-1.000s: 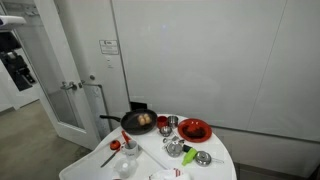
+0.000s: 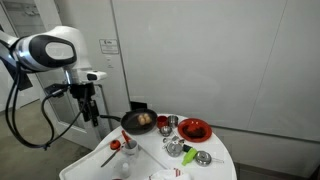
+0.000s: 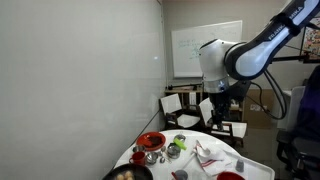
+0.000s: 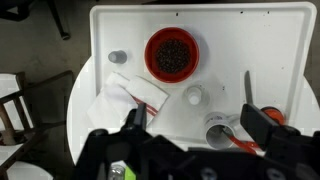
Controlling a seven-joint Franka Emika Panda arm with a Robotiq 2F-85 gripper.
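Note:
My gripper (image 2: 88,104) hangs in the air over the left part of the table, touching nothing. In exterior view 2 the gripper (image 3: 226,108) is above the far right side of the table. Looking down in the wrist view, the two dark fingers (image 4: 138,118) stand wide apart, with nothing held between them. Beneath are a red bowl (image 4: 171,54) of small dark pieces, a white cloth (image 4: 112,105), a small pale round thing (image 4: 195,95), a metal cup (image 4: 215,130) with a red-handled utensil, and a knife (image 4: 249,88).
A black pan (image 2: 138,122) with brownish food sits at the back, beside small red and metal cups. Near the right edge are a red plate (image 2: 195,130) and a green-handled item (image 2: 189,156). A white tray (image 4: 225,22) carries several things.
The arm has come into exterior view 1 from the upper left, moving right and downward toward the table. The things on the table look unmoved.

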